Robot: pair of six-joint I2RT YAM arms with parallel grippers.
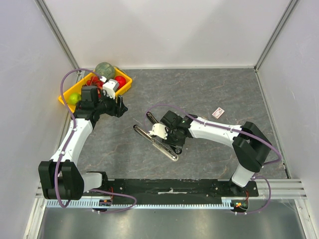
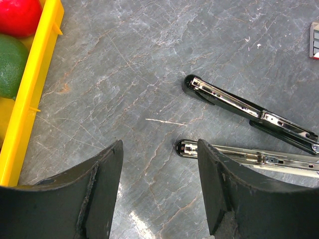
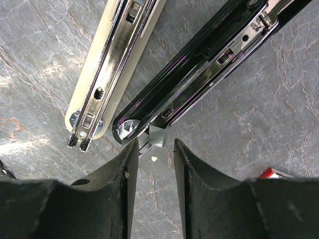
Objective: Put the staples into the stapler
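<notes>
Two opened staplers lie side by side on the grey table: a black stapler (image 3: 179, 67) and one with a cream base (image 3: 82, 94). At the end of the black stapler's metal channel sits a small grey staple block (image 3: 157, 136), partly over the round anvil end. How far it is seated in the channel I cannot tell. My right gripper is open just in front of the block, fingertips on either side and apart from it. Over bare table, left of both staplers, my left gripper hangs open and empty.
Beside the left arm stands a yellow crate (image 1: 128, 85) of fruit and vegetables. A small box (image 1: 218, 113) with a red edge lies to the right of the staplers. The back of the table is clear to the right of the crate.
</notes>
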